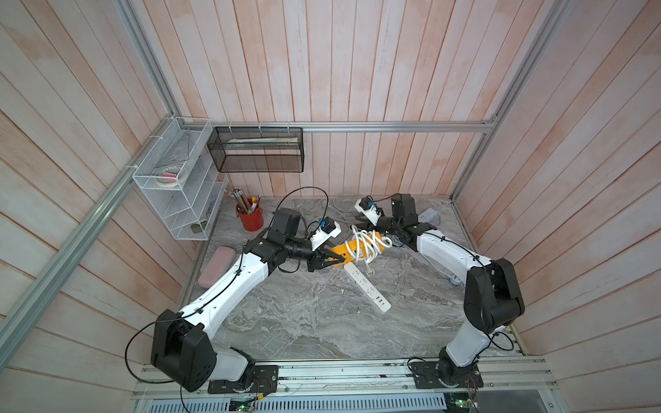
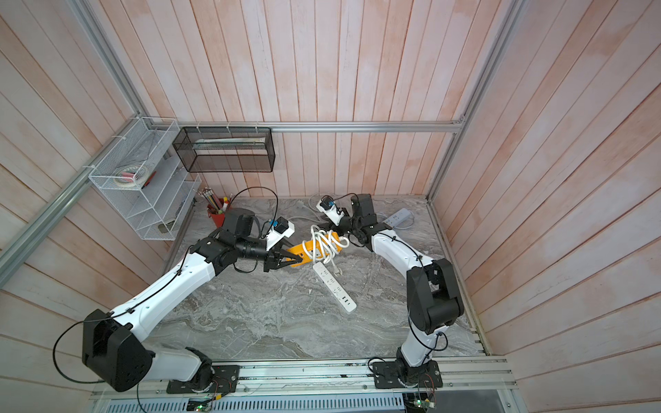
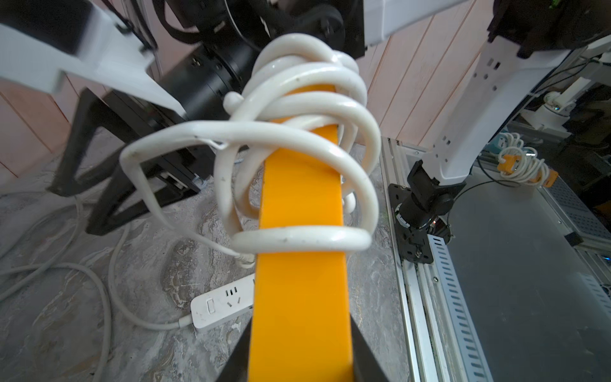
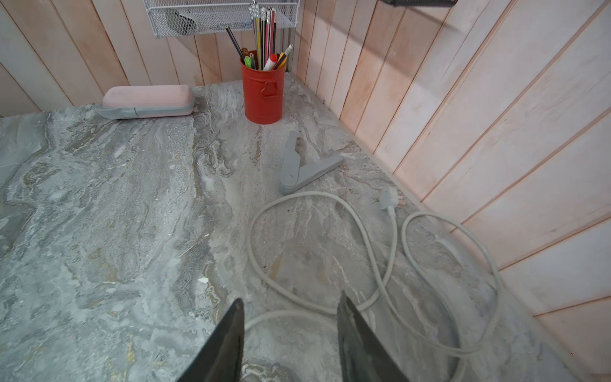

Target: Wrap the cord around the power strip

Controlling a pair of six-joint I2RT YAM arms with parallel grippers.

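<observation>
An orange power strip [image 3: 299, 299], wound loosely with several loops of white cord [image 3: 299, 236], is held up by my left gripper [image 1: 329, 258], shut on its near end. My right gripper is just behind the wrapped strip, fingers apart, with only tabletop and loose cord showing between them. A white power strip [image 1: 367, 287] lies on the table below, its cable running toward the back.
A red pencil cup [image 4: 263, 95], a pink case [image 4: 145, 98] and a grey folded tool [image 4: 292, 166] stand or lie along the edges. Loose cable loops lie at the back. The front table is mostly clear.
</observation>
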